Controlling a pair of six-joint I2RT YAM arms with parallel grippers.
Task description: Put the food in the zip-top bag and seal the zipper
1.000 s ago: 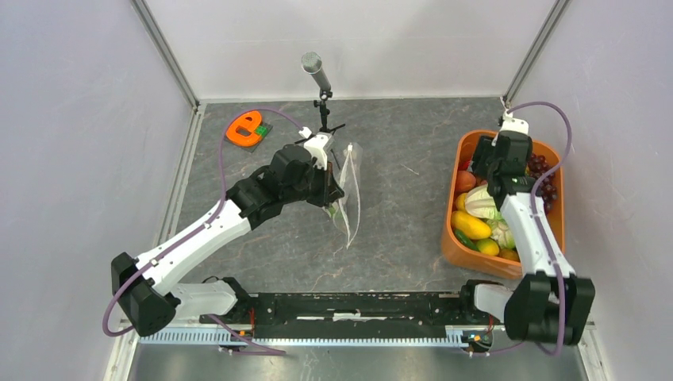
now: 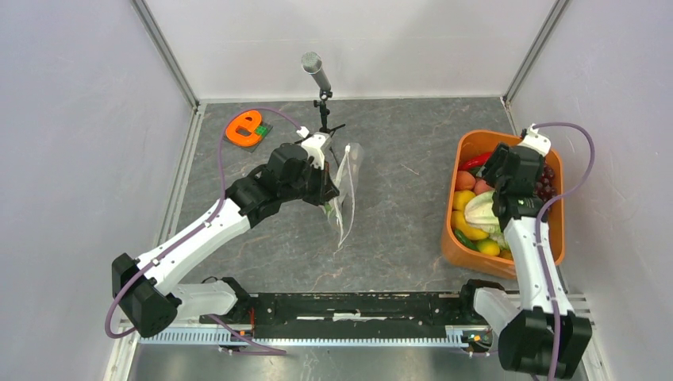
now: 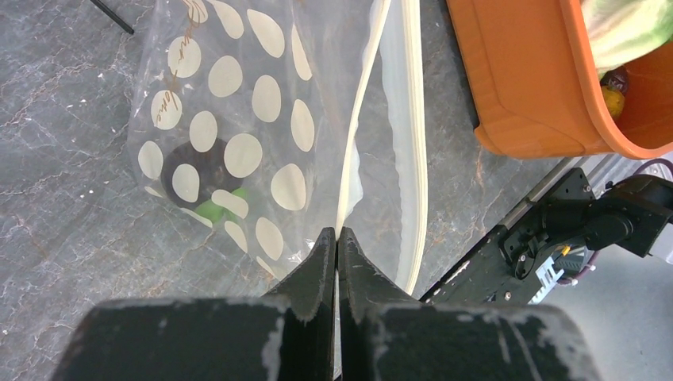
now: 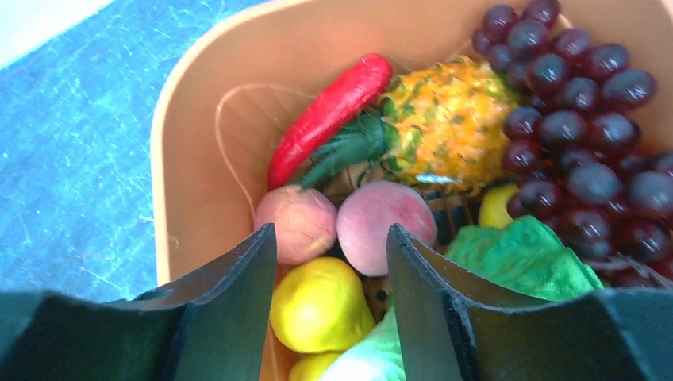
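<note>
The clear zip top bag [image 2: 349, 190] hangs from my left gripper [image 2: 325, 186], which is shut on its edge; in the left wrist view the zipper strip [image 3: 411, 143] runs beside the fingertips [image 3: 338, 236], and a dark item with some green shows through the dotted film. My right gripper is part open over the orange bin [image 2: 454, 230], with nothing held between its fingers. Below it are two peaches [image 4: 385, 216], a red pepper [image 4: 325, 115], a pineapple [image 4: 448, 127], dark grapes [image 4: 591, 182], yellow fruit [image 4: 317, 305] and leafy greens [image 4: 508, 262].
A microphone [image 2: 313, 70] on a stand is at the back behind the bag. An orange tool [image 2: 242, 125] lies at the back left. The table [image 2: 401, 222] is clear between bag and bin.
The right arm has moved over the bin, slightly toward the front and right. The bag's loose edge has swayed slightly; the left arm is nearly still.
</note>
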